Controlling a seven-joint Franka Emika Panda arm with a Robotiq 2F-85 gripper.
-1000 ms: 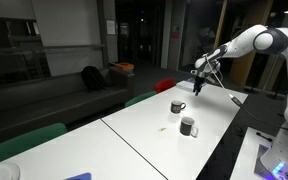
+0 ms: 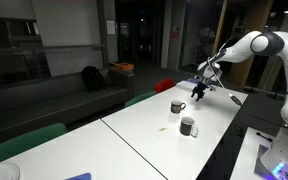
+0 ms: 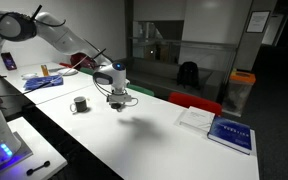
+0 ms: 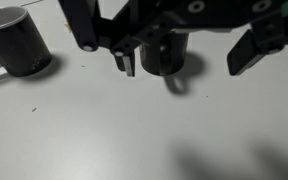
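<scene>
Two dark mugs stand upright on the white table. In exterior view 1 one mug (image 2: 177,106) is farther back, and the other mug (image 2: 188,127) is nearer the camera. My gripper (image 2: 196,96) hangs low over the table beyond the farther mug. In exterior view 2 the gripper (image 3: 118,102) is right of one mug (image 3: 81,104) and hides most of whatever stands behind it. The wrist view has one mug (image 4: 18,46) at the upper left and another mug (image 4: 165,58) partly behind my hand. My fingers (image 4: 246,54) are spread apart, with no grip on anything.
A white book (image 3: 194,119) and a blue book (image 3: 231,133) lie at the table's right in exterior view 2. Clutter, including a blue item (image 3: 41,83), sits at the far left. Much of the white table (image 3: 134,150) is bare.
In exterior view 1 my gripper has come down a little and turned slightly over the last second. The mugs stand where they were.
</scene>
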